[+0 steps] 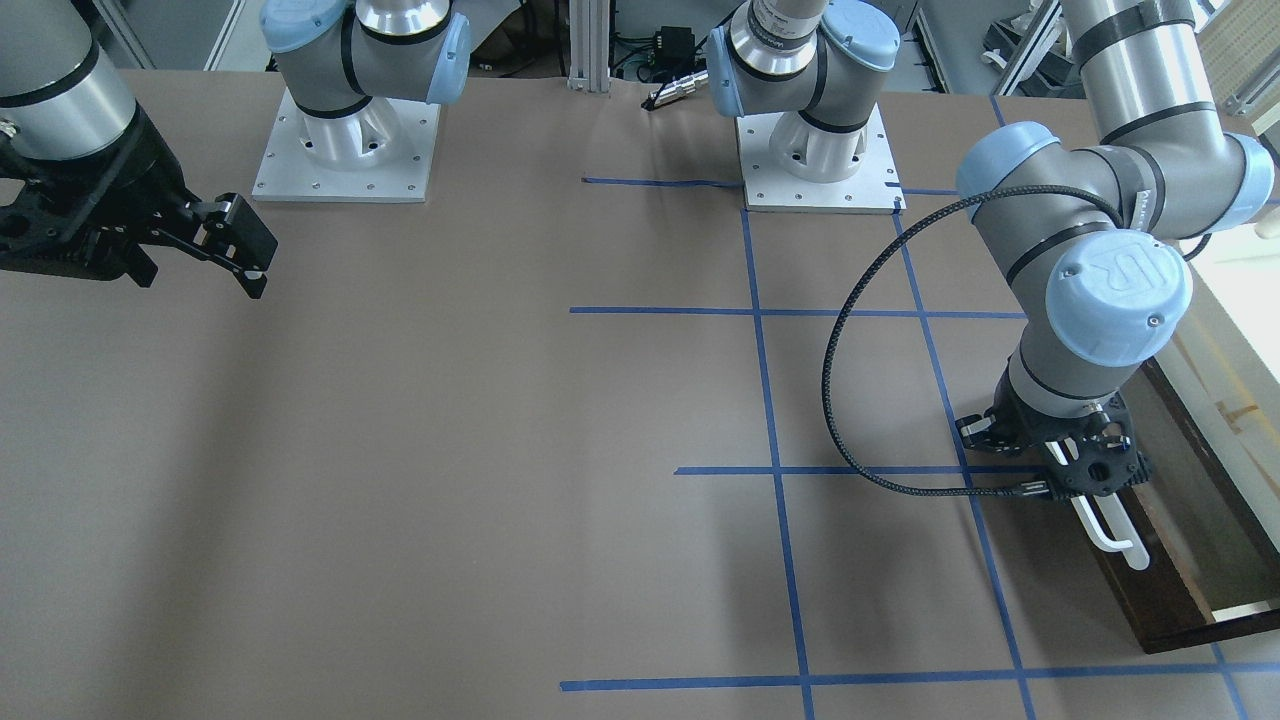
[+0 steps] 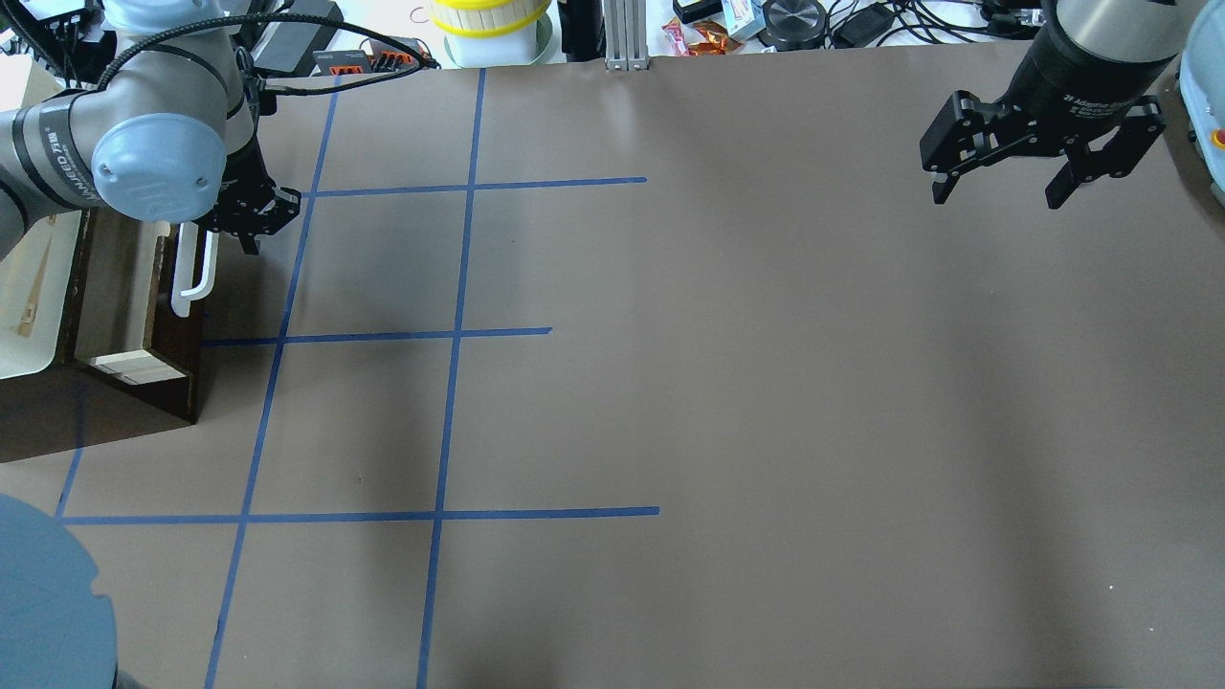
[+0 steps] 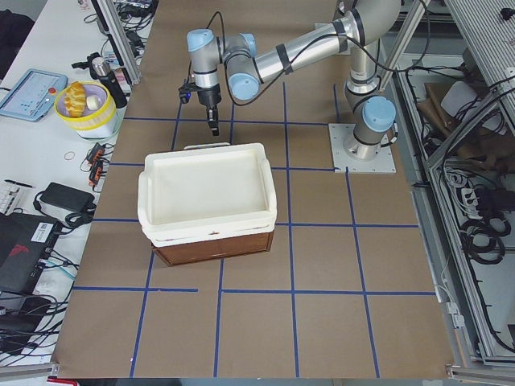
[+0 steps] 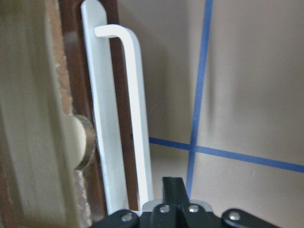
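Note:
A dark wooden box with a white top (image 3: 207, 193) has a white drawer handle (image 4: 135, 95) on its open drawer front, beside a pale wooden interior (image 4: 33, 118). My arm's gripper (image 1: 1056, 456) hangs over that handle in the front view; in the top view it (image 2: 247, 224) is at the handle's far end. In the wrist view the black finger tips sit at the bottom edge, just by the handle. Whether they are open or shut, or hold anything, is unclear.
Other robot arms stand around: a black gripper (image 1: 180, 234) at front left, more bases at the back. The taped table (image 1: 480, 456) is otherwise clear. A yellow-white tub (image 3: 84, 108) stands on the side bench.

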